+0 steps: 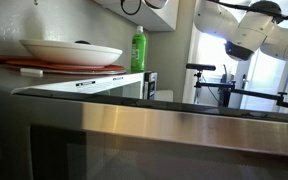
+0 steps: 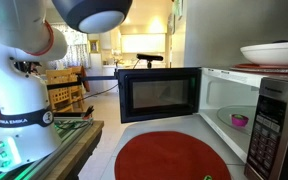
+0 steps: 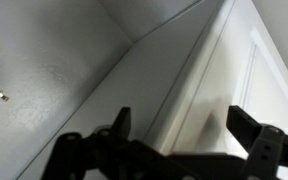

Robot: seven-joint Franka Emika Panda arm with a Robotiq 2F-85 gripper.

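In the wrist view my gripper is open, its dark fingers (image 3: 248,128) set well apart at the lower left and right. A pale panel edge crosses diagonally behind them, and I make out nothing held. The microwave (image 2: 272,125) stands at the right in the second exterior view, its dark-windowed door (image 2: 158,92) swung open. Inside it sits a small pink and green cup (image 2: 239,121). The white arm (image 2: 19,85) rises at the left of that view; its gripper is out of frame there.
A white bowl (image 1: 69,54) rests on top of the microwave, near a green bottle (image 1: 138,50). A round red mat (image 2: 169,157) lies on the counter before the open door. White cabinets (image 1: 156,12) hang overhead.
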